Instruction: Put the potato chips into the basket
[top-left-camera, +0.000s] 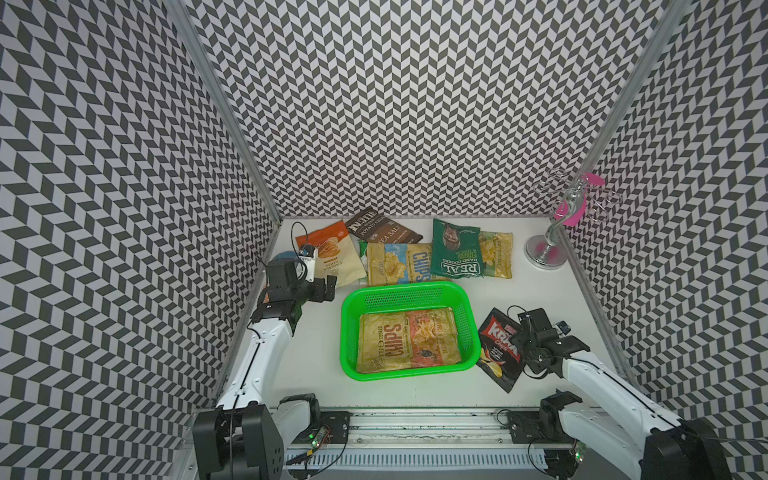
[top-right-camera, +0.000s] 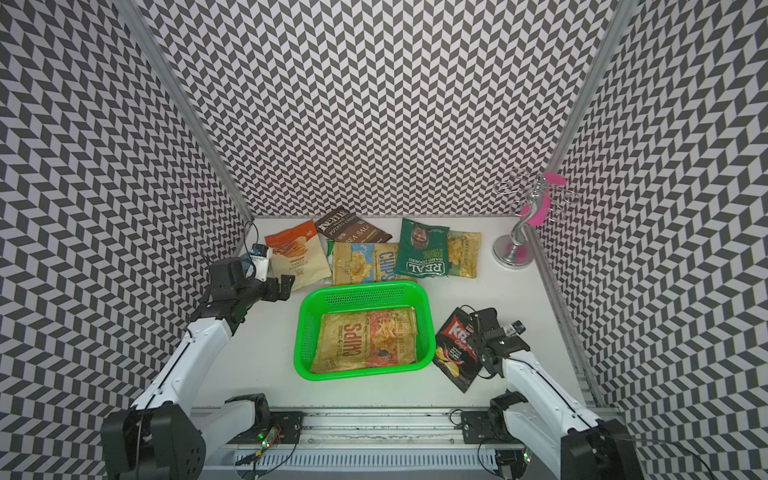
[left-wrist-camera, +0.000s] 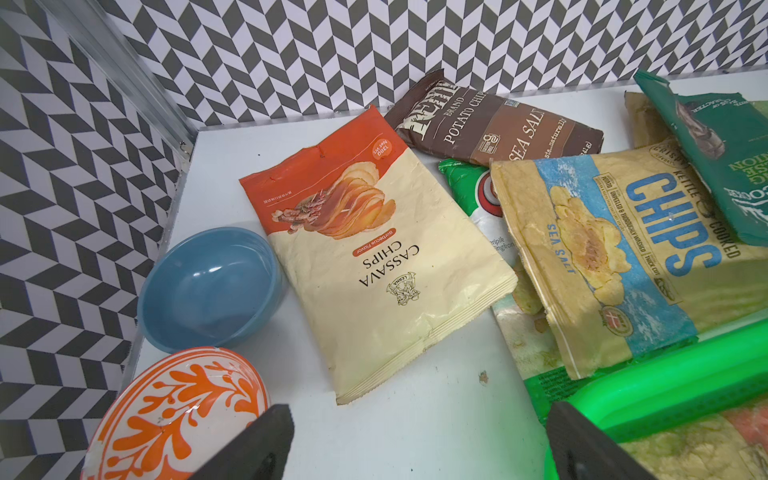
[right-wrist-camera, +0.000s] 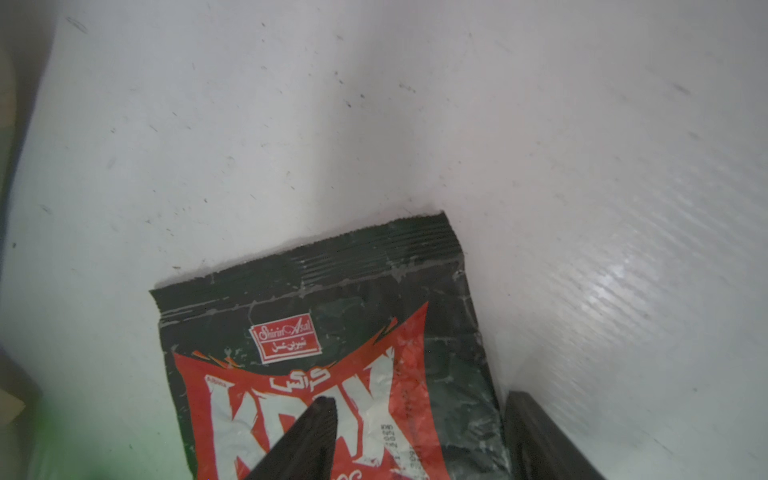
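A green basket (top-left-camera: 409, 292) holds brown bags of chips (top-right-camera: 356, 340). To its right, a black KRAX bag (right-wrist-camera: 440, 336) lies on the table; my right gripper is low over it, part open, one fingertip at the bag's side edge. My left gripper stands open above the table at left, nothing between its fingers. More chip bags lie along the back: orange-and-cream cassava (left-wrist-camera: 368, 264), dark brown sea salt (left-wrist-camera: 504, 128), kraft-and-blue (left-wrist-camera: 608, 256) and green (top-left-camera: 454, 248).
A blue bowl (left-wrist-camera: 208, 288) and an orange-patterned bowl (left-wrist-camera: 176, 416) sit at the left edge. A metal stand (top-left-camera: 546, 249) with pink parts is at the back right. The table right of the stand's front is clear.
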